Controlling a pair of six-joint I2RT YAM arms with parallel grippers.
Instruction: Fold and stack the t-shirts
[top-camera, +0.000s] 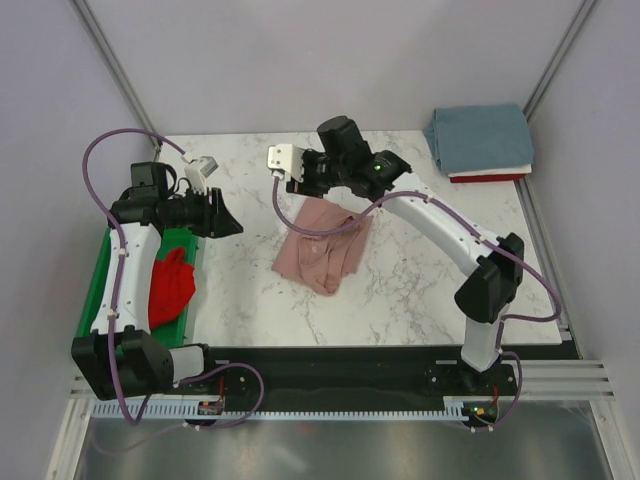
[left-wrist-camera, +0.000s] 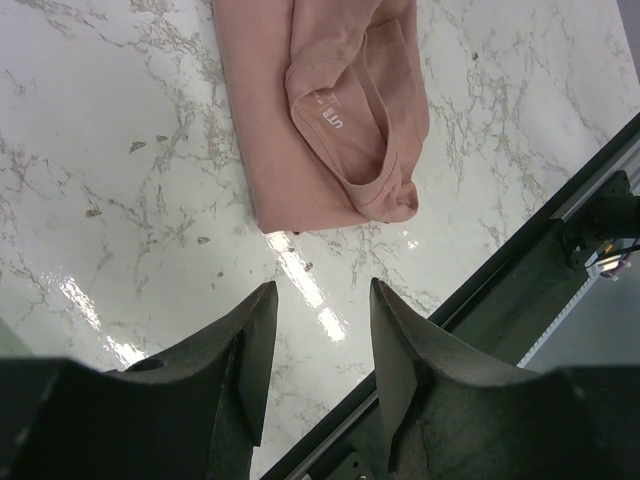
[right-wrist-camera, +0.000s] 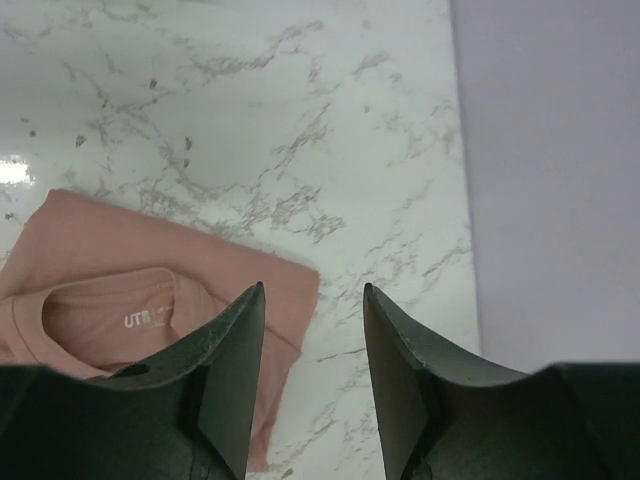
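A pink T-shirt (top-camera: 315, 262) lies loosely folded in the middle of the white marble table (top-camera: 420, 290), its sides turned over unevenly, with printed lettering visible in both wrist views. My right gripper (top-camera: 305, 180) is raised above its back part, open and empty; in the right wrist view the shirt (right-wrist-camera: 240, 260) is below the fingertips. My left gripper (top-camera: 215, 215) hangs left of the shirt over the table's left side, its fingers apart with nothing between them. In the left wrist view the shirt (left-wrist-camera: 290, 190) lies ahead of the fingertips.
A stack of folded shirts (top-camera: 478, 140), blue over white and red, sits at the back right. A green bin (top-camera: 175, 325) holding red cloth (top-camera: 170, 290) is at the left, under the left arm. The table's right and back left are clear.
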